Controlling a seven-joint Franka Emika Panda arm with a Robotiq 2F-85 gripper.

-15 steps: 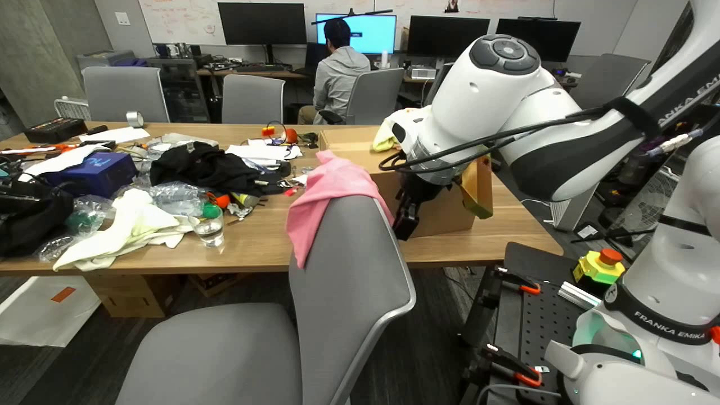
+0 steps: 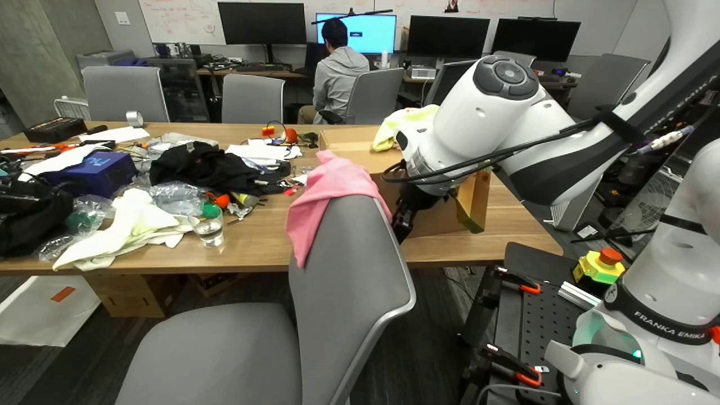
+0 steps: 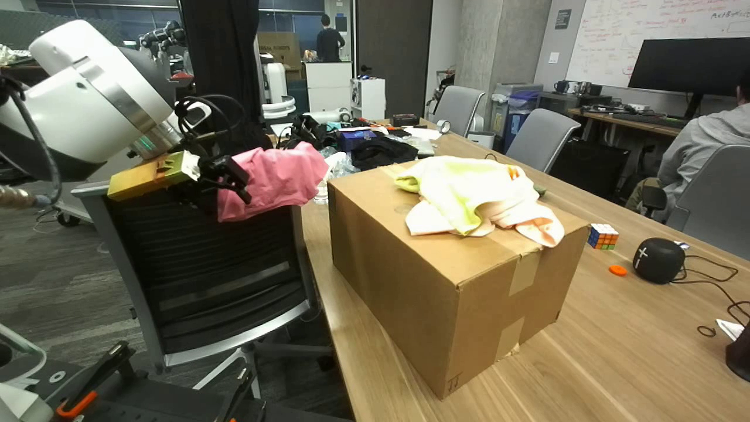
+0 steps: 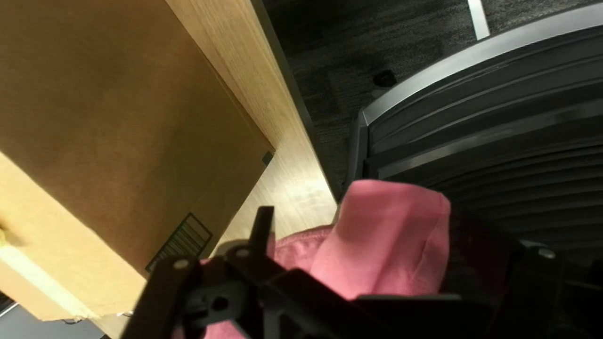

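Observation:
A pink cloth (image 2: 331,192) hangs over the top of the grey office chair's backrest (image 2: 358,256). In exterior view 2, my gripper (image 3: 237,181) is at the near side of the pink cloth (image 3: 281,177), its fingers overlapping it in the picture. The wrist view shows the fingers wide apart, with a raised fold of the pink cloth (image 4: 384,237) in the space between the fingers. Whether they touch it, I cannot tell. My gripper (image 2: 402,228) is partly hidden behind the backrest's edge in exterior view 1.
A large cardboard box (image 3: 394,295) stands on the table beside the chair, with a yellow-white cloth (image 3: 485,197) on top. Clutter, including a black cloth (image 2: 202,165) and a glass (image 2: 209,229), covers the table's other end. Floor is open beside the chair.
The hand has tilted and shifted slightly left in exterior view 1, so its fingers sit closer to the backrest's edge. The pink cloth and chair look unmoved.

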